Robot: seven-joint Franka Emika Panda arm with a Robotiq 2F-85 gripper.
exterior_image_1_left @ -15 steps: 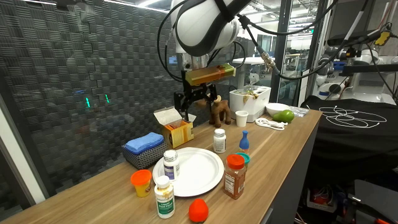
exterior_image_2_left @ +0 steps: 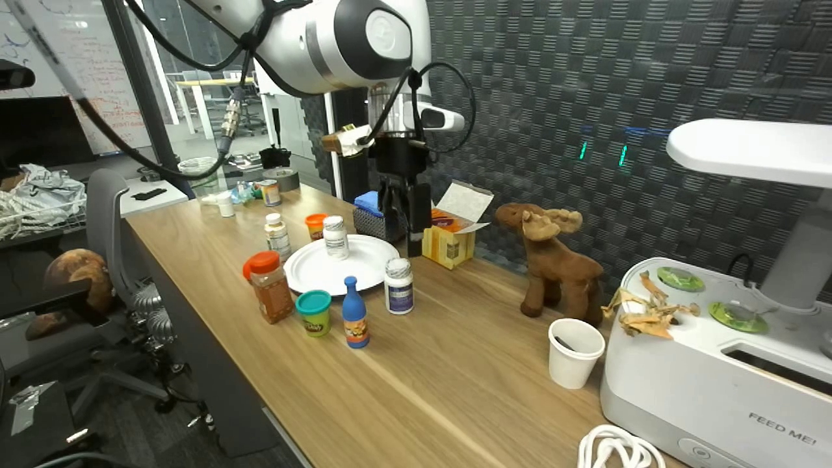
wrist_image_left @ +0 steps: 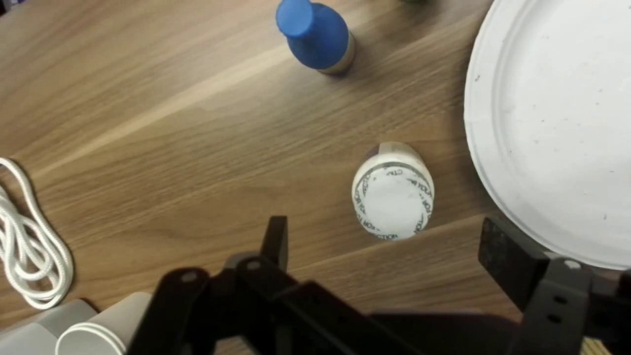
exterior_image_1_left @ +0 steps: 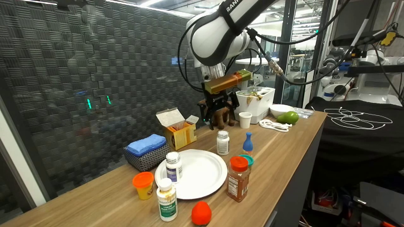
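My gripper stands open and empty; in the wrist view its two black fingers are wide apart. A white pill bottle [wrist_image_left: 393, 201] stands upright on the table, in that view just beyond the line between the fingertips. The same bottle [exterior_image_2_left: 399, 287] shows a purple label in exterior view 2, with the gripper [exterior_image_2_left: 405, 226] above the table behind it. Exterior view 1 has the gripper [exterior_image_1_left: 221, 113] higher than this bottle [exterior_image_1_left: 223, 143]. A white plate [exterior_image_1_left: 202, 174] lies beside it, carrying a second white bottle [exterior_image_1_left: 174, 168].
Near the plate stand a blue bottle [exterior_image_2_left: 355, 312], a teal-lidded tub [exterior_image_2_left: 313, 313] and a red-capped jar [exterior_image_1_left: 238, 179]. An open yellow box [exterior_image_2_left: 448, 246] and a plush moose [exterior_image_2_left: 558, 265] are by the wall. A paper cup [exterior_image_2_left: 574, 355] stands beside the white planter [exterior_image_2_left: 678, 374].
In exterior view 1 my arm and gripper have moved right and somewhat lower, from above the yellow box to in front of the moose. The table objects have not moved.
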